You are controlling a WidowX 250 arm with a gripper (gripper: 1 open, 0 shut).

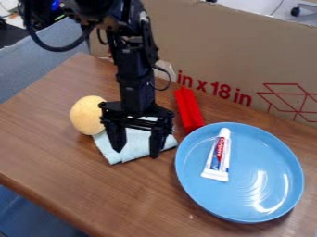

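My black gripper (136, 137) hangs low over a folded pale blue cloth (109, 150), its two fingers apart and pointing down at it; whether they touch the cloth I cannot tell. A yellow round object (87, 113) sits just left of the gripper, partly behind it. A red object (190, 109) lies to the right of the gripper. A blue plate (260, 190) stands at the right with a white toothpaste tube (218, 153) lying on it.
A cardboard box (247, 65) runs along the back of the wooden table (111, 199). The table's edge is at the left and lower left, with bare wood in front and far left.
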